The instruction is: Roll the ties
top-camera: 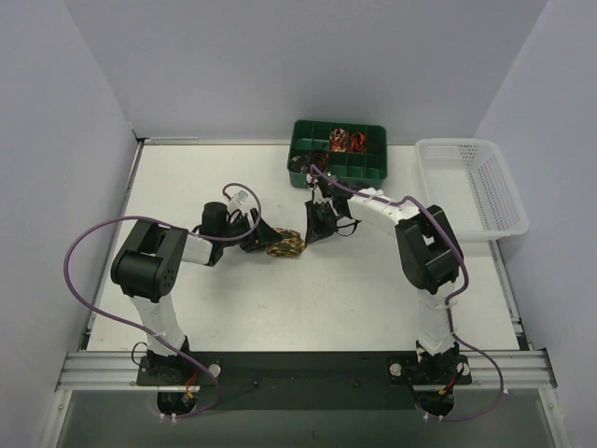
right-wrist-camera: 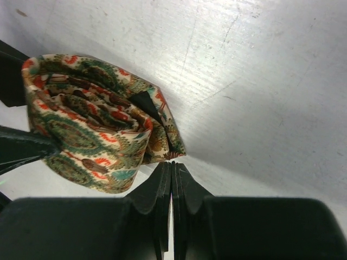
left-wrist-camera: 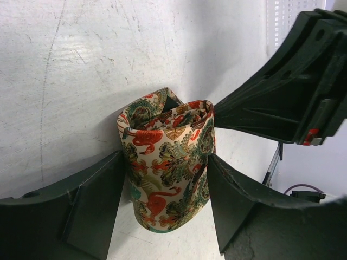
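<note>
A floral-patterned tie (top-camera: 286,245), wound into a loose upright roll, stands on the white table between my two arms. In the left wrist view, the fingers of my left gripper stand open on either side of the roll (left-wrist-camera: 168,179), the roll between them. My right gripper is shut, with nothing showing between its fingers. Its tips are right by the tie's loose end (right-wrist-camera: 174,142), which sticks out from the roll (right-wrist-camera: 97,124); whether they touch it is unclear.
A green divided box (top-camera: 338,126) at the back holds several rolled ties (top-camera: 339,140) in some compartments. An empty white basket (top-camera: 471,145) stands at the right. The table's front (top-camera: 308,308) is clear.
</note>
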